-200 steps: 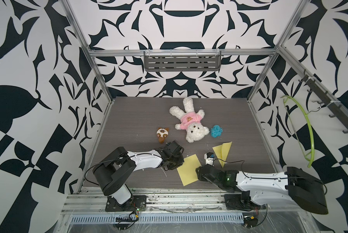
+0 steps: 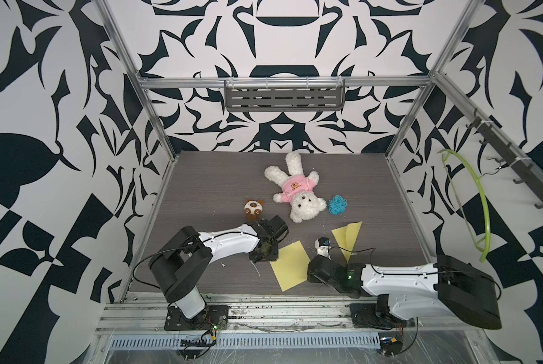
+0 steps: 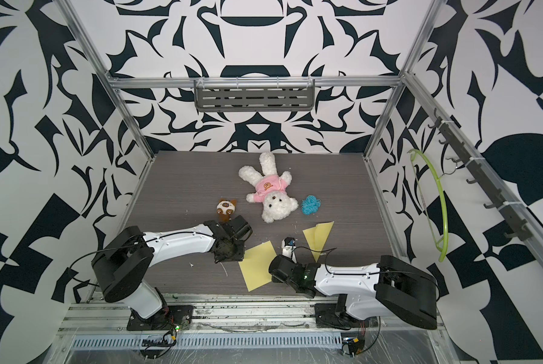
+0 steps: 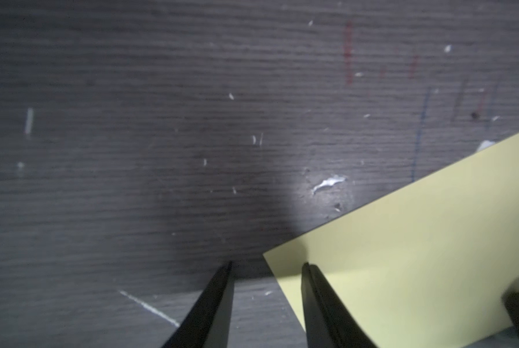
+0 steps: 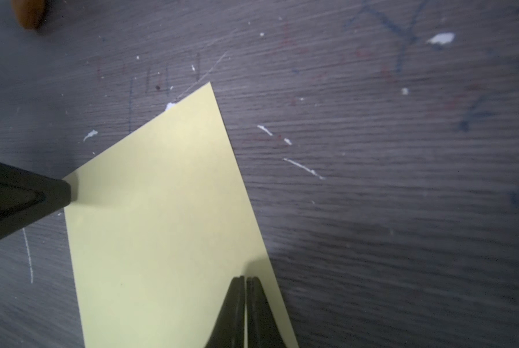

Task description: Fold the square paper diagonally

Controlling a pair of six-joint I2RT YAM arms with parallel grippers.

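Note:
A flat yellow square paper (image 2: pixel 290 270) lies unfolded on the dark table between my two grippers. In the left wrist view, my left gripper is open at the corner of the paper (image 4: pixel 415 243), one finger over the paper and the other over bare table. In the right wrist view, my right gripper is shut, low over the paper (image 5: pixel 160 197) near its edge, with nothing visible between the fingers. A dark part of the left gripper reaches in at that view's left, at another corner.
A second, folded yellow paper (image 2: pixel 350 236) lies to the right. A white bear (image 2: pixel 304 203), a brown toy (image 2: pixel 253 209) and a blue tangled ball (image 2: pixel 337 204) lie behind. The back left of the table is clear.
Over the last second the square paper has shifted slightly left. My left arm has changed pose slightly around the paper's left corner, and my right arm has moved a little left.

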